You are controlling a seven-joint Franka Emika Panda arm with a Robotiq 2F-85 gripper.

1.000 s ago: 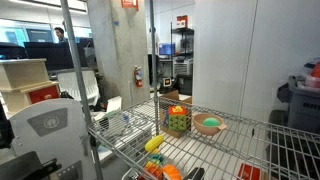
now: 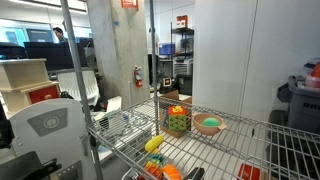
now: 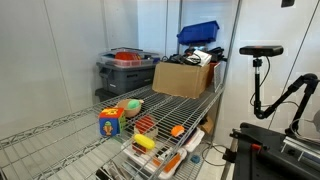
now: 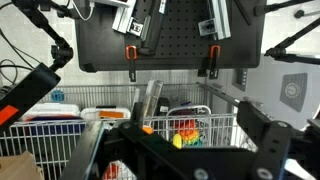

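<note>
In the wrist view my gripper stands open, its dark fingers wide apart at the lower edge with nothing held between them. Below it in that view is a wire basket or shelf of mixed items. On the wire rack [image 3: 60, 147] stand a colorful toy box [image 3: 110, 122] and a pinkish bowl [image 2: 209, 123] with something green inside. A yellow elongated item [image 3: 143, 140] lies nearer the front edge, by a red item [image 3: 144, 124] and an orange one [image 3: 177, 130]. Neither exterior view clearly shows the gripper.
A cardboard box [image 3: 182, 79] and a grey bin [image 3: 122, 76] stand behind the rack. The black perforated tabletop [image 4: 180, 50] carries clamps and tools. Upright posts [image 2: 153, 60] rise at the rack's edge. Much of the rack's wire surface is bare.
</note>
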